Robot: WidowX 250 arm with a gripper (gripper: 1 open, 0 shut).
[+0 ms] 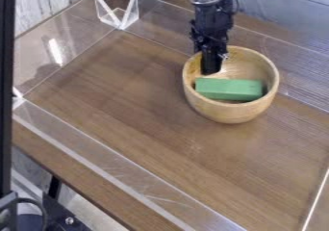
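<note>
A wooden bowl (245, 111) holds a green rectangular block (229, 89) lying in its bottom. The black gripper (209, 64) comes down from above at the bowl's back left, its fingertips at or just inside the rim. Whether the bowl's wall is between the fingers is hard to make out, as is the state of the fingers.
The brown wooden table (129, 129) is bare to the left and front of the bowl. Clear strips run along its edges, with a folded clear piece at the back left. A pale wall stands behind.
</note>
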